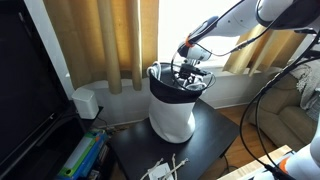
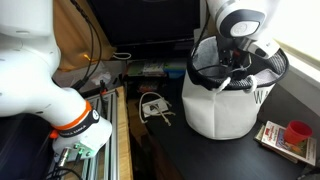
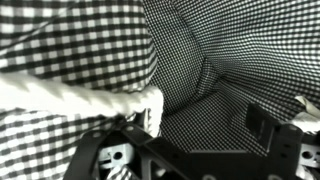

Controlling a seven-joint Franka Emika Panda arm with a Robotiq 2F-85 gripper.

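Observation:
A tall white basket (image 2: 213, 113) with a dark checked lining (image 2: 268, 72) stands on the dark table. My gripper reaches down into its mouth, fingers spread apart. In the wrist view, a thick white rope (image 3: 65, 98) crosses the checked cloth (image 3: 70, 50) on the left and bends down at the left finger. Whether it touches that finger is unclear. Another white piece (image 3: 306, 118) shows at the right edge, beside the right finger. Only lining shows in the middle of the gap. From outside, the basket's rim and the arm partly hide the fingertips.
On the table (image 1: 140, 155) beside the basket lie white cords and a small white item (image 2: 153, 104). A red cup (image 2: 297, 132) stands on books (image 2: 276, 141) on the basket's other side. Curtains and a window are close behind; the table's front is mostly bare.

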